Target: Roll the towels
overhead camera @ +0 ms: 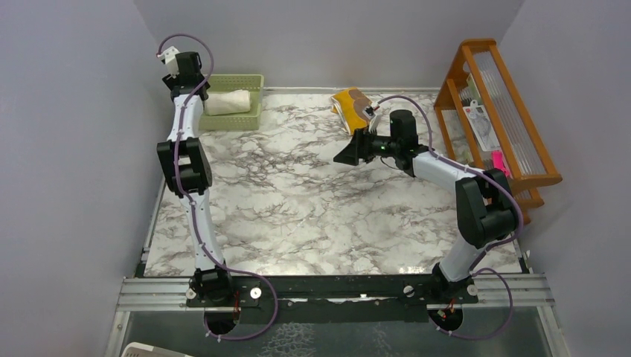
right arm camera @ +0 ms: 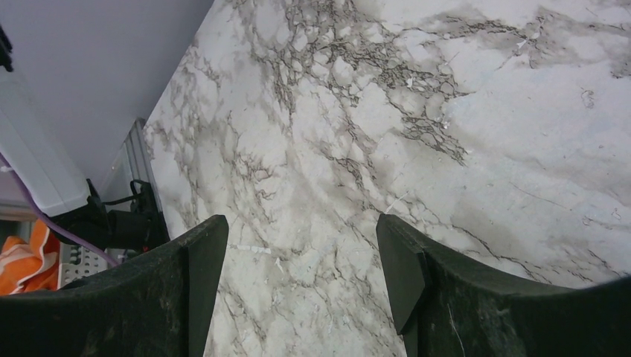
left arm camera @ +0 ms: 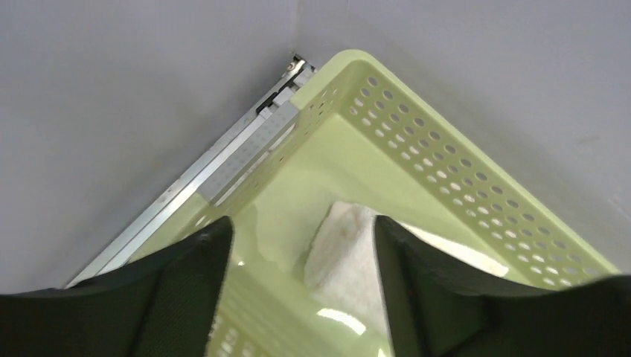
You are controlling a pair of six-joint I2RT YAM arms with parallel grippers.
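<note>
A rolled white towel (overhead camera: 229,103) lies in the green basket (overhead camera: 254,120) at the back left corner. The left gripper is over the basket's left part, open, its fingers apart with nothing gripped. In the left wrist view the white towel (left arm camera: 346,275) rests on the basket floor, partly hidden behind the right-hand finger (left arm camera: 417,290). My right gripper (overhead camera: 347,157) hangs over the right-middle of the table, also open; only bare marble shows between its fingers in the right wrist view.
A folded yellow-and-brown cloth (overhead camera: 351,108) lies at the back centre, just behind the right gripper. On the right stands a wooden rack (overhead camera: 487,111). Most of the marble table (overhead camera: 290,201) is clear. An orange cloth (right arm camera: 28,266) shows off the table's edge.
</note>
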